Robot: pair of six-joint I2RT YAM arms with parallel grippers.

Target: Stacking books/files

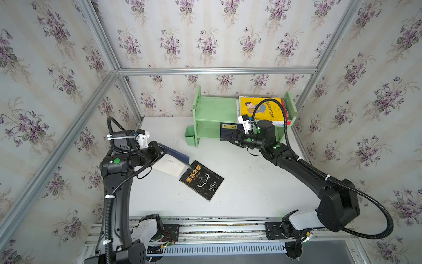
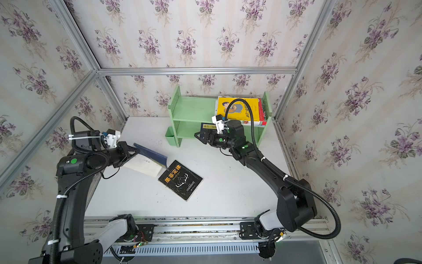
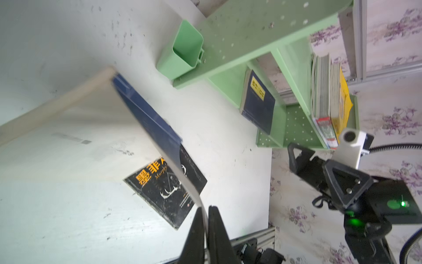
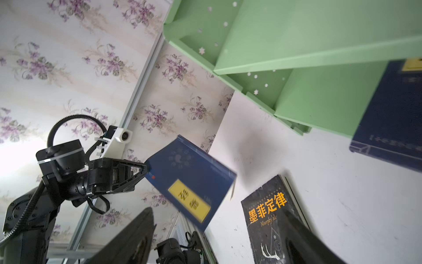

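Note:
A dark blue book (image 4: 189, 178) with a yellow label hangs in the air at the left, held at one edge by my left gripper (image 1: 160, 148). The left wrist view shows its pale inner side and blue strip (image 3: 149, 116), with the shut fingertips on its thin edge. Flat on the table lies a black book (image 1: 201, 180) with orange lettering. Another blue book (image 3: 258, 103) lies flat in the lower compartment of the green shelf (image 1: 215, 107). In front of that compartment my right gripper stands open, its fingers apart and nothing between them.
Several books, a yellow one (image 1: 261, 108) uppermost, lie stacked on the shelf's upper right. A small green bin (image 1: 190, 135) is fixed to the shelf's left side. The table (image 1: 250, 189) is bare at front and right.

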